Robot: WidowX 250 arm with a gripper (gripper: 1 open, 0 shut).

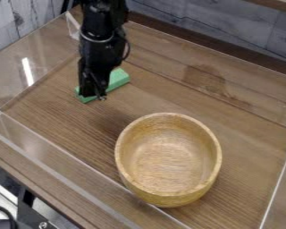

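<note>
A green block (115, 82) lies flat on the wooden table in the left middle of the camera view. My dark gripper (100, 90) is lowered over its left part, partly hiding it; its fingers look close together, and whether anything is between them is not clear. A round tan bowl (168, 157) sits in the lower middle, right of and below the block.
The wooden table (229, 98) is mostly bare, with free room to the right and behind. Its edges and white rails show along the left side and at the far right.
</note>
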